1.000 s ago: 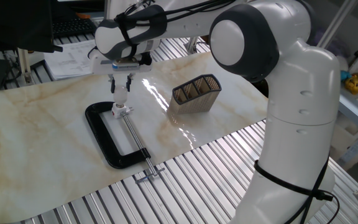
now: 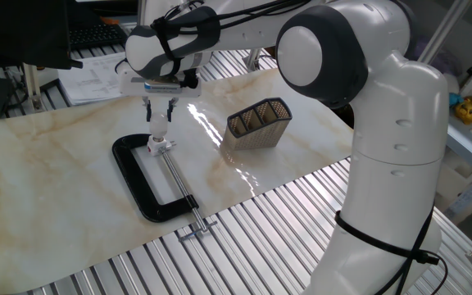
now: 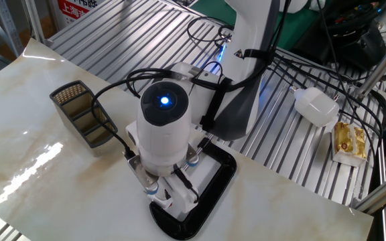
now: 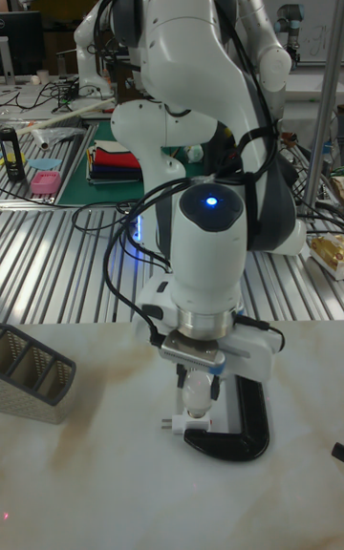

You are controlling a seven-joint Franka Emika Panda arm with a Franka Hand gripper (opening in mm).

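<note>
A small clear bulb stands upright in a white plug-in socket, beside the screw end of a black C-clamp lying on the marble-look board. Directly above the bulb, my gripper points straight down, its fingers on either side of the bulb's upper part. Whether the fingers press on the glass is too small to tell. In the third exterior view the bulb shows between the fingers, and the socket has its two prongs pointing left. From above, the hand hides most of the bulb.
A grey mesh organiser with compartments stands on the board, to the right of the clamp in the first exterior view. A large white bulb and a gold-and-white box rest on the slatted table. Much of the board is bare.
</note>
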